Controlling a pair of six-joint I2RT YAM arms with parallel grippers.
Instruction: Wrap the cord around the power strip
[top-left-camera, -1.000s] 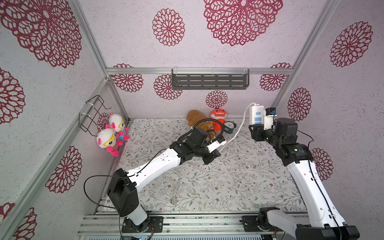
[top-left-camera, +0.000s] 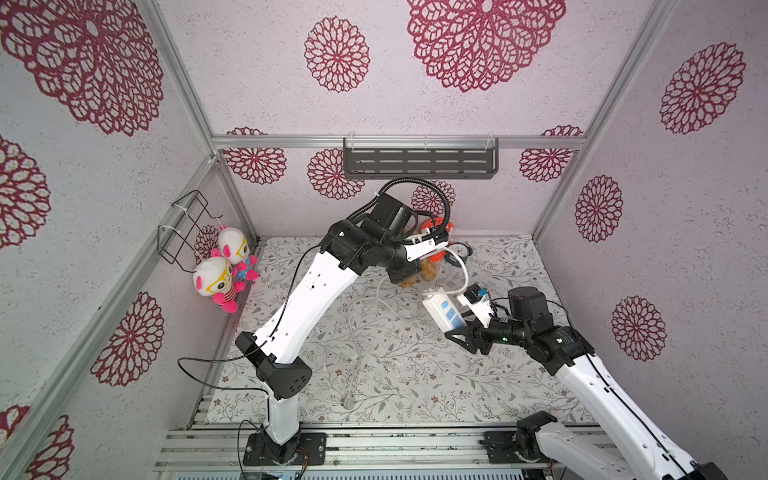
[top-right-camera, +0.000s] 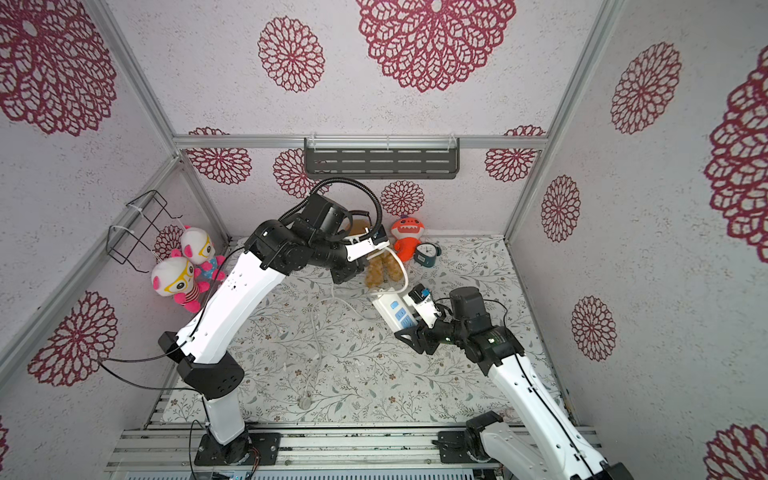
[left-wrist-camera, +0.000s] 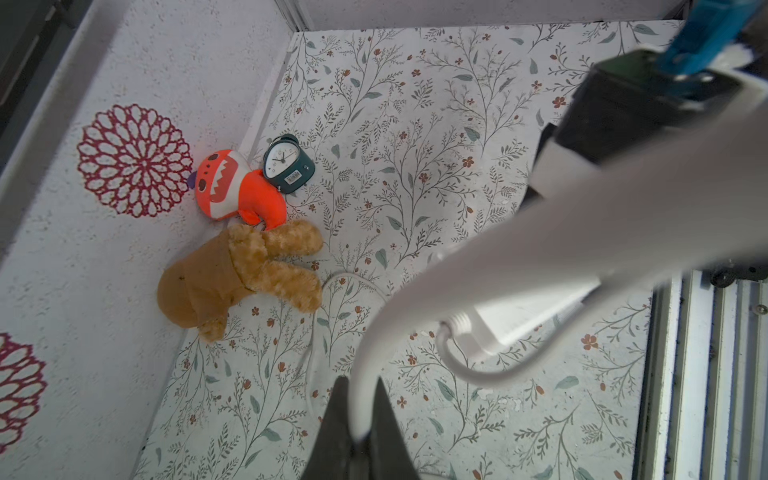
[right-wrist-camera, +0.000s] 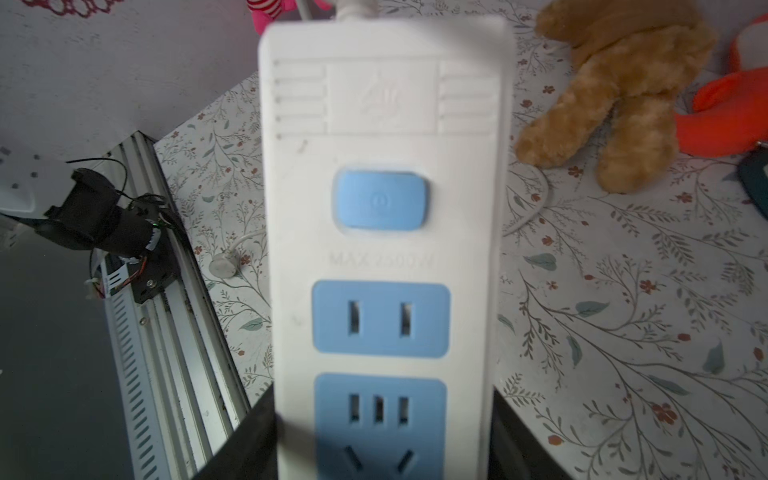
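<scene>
The white power strip (top-left-camera: 441, 310) with blue sockets is held by my right gripper (top-left-camera: 472, 336), shut on its lower end; it fills the middle of the right wrist view (right-wrist-camera: 384, 240). My left gripper (top-right-camera: 360, 252) is raised above and left of the strip, shut on the white cord (left-wrist-camera: 376, 376), which arches down to the strip's end. A length of cord lies on the table, ending in a plug (right-wrist-camera: 226, 264).
A brown plush toy (left-wrist-camera: 208, 280), an orange toy (top-right-camera: 406, 236) and a clock (top-right-camera: 425, 253) sit at the back. Two pink plush toys (top-left-camera: 214, 280) are at the left wall. The front right of the table (top-left-camera: 400, 376) is clear.
My right gripper has brought the power strip down and leftward, turning it from upright to tilted. My left gripper has risen, lifting the cord above the strip.
</scene>
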